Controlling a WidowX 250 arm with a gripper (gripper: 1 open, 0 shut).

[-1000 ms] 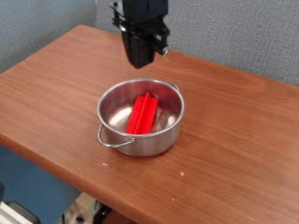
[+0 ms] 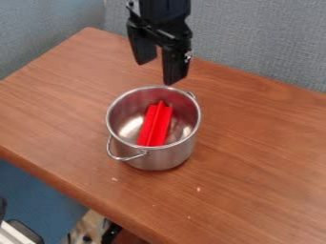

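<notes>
A steel pot [image 2: 181, 145] with two side handles sits on the wooden table, holding red elongated objects [image 2: 154, 125] that lean inside it. Above and behind the pot, at the top centre, hangs my black gripper [image 2: 159, 69], open, its two fingers pointing down and apart with nothing between them.
The wooden table [image 2: 254, 172] is bare to the right of the pot and to its left. Grey-blue walls stand behind. A blue floor with some equipment shows past the table's lower-left edge.
My gripper has opened, its fingers now spread apart above and behind the pot. The pot and red objects have not moved.
</notes>
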